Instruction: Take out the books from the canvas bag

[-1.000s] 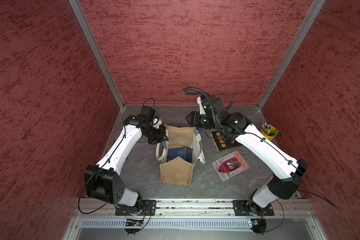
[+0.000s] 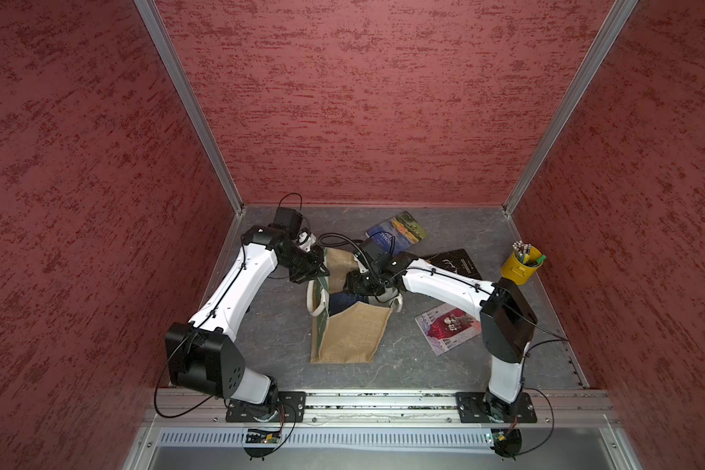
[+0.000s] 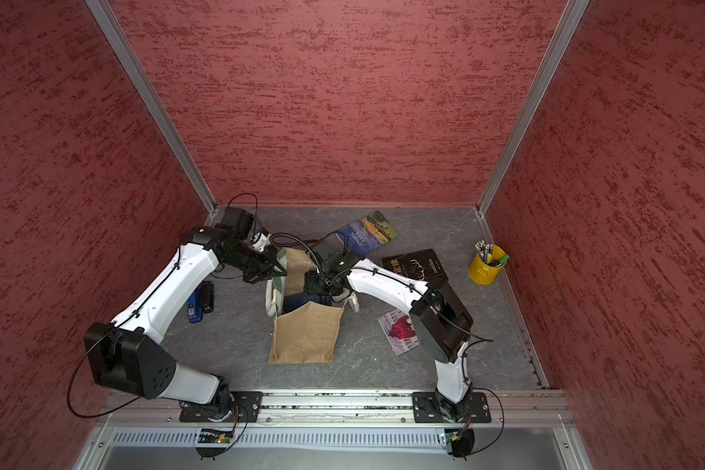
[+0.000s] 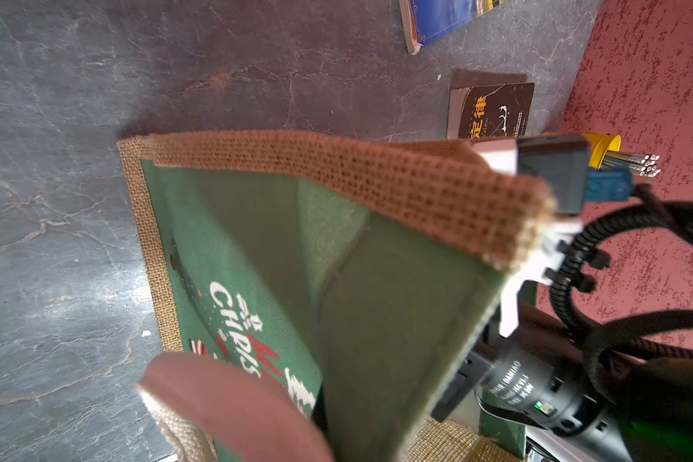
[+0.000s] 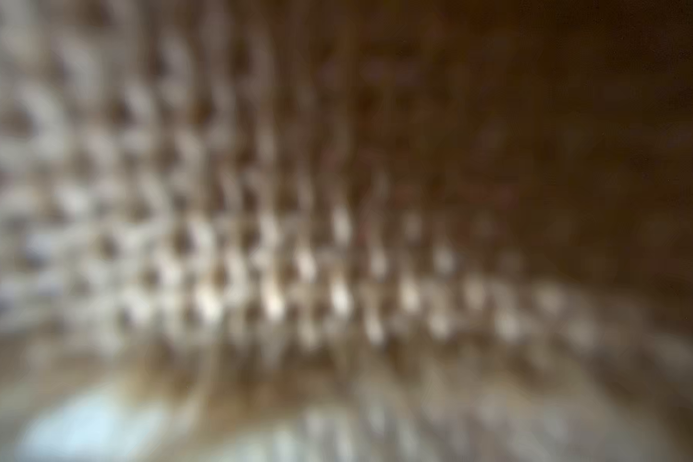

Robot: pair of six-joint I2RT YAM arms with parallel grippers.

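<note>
The tan canvas bag [image 2: 352, 335] stands with its mouth spread. Dark blue books [image 2: 341, 301] show inside it, partly covered by my right arm. My left gripper [image 2: 322, 272] meets the bag's left rim and looks shut on it. In the left wrist view the bag's green printed side [image 4: 285, 254] hides the fingertips. My right gripper [image 2: 353, 285] is inside the bag's mouth, above the books. Only blurred woven fabric [image 5: 246, 269] fills the right wrist view, so whether the right gripper is open or shut cannot be judged.
Out on the table lie a blue-and-green book [image 3: 368, 232], a black book [image 3: 413, 264] and a red-and-pink one [image 3: 399, 332]. A yellow pen pot [image 3: 485, 268] stands at right. Blue and black objects [image 3: 195, 305] lie left of the bag.
My right gripper has come down and left into the bag from above its right rim. The bag's right side and front have shifted slightly. The left arm has stayed still.
</note>
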